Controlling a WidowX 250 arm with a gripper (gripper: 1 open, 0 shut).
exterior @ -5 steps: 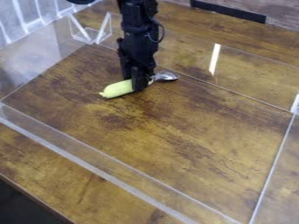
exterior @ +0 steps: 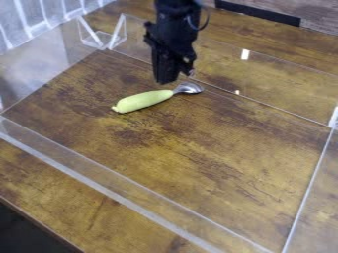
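Note:
A pale yellow-green, elongated object (exterior: 142, 100) lies on the wooden surface inside a clear-walled enclosure, with a silver spoon (exterior: 188, 89) at its right end. My black gripper (exterior: 165, 77) hangs just above and behind the yellow object, apart from it. Its fingertips look close together, with nothing visible held between them.
Clear panels (exterior: 306, 198) border the wooden work area (exterior: 211, 168) on its sides. A clear corner piece (exterior: 103, 38) stands at the back left. The front and right of the enclosed floor are clear.
My gripper has risen from down at the yellow object to above it, moving slightly back and right. The yellow object and spoon look to be in about the same place.

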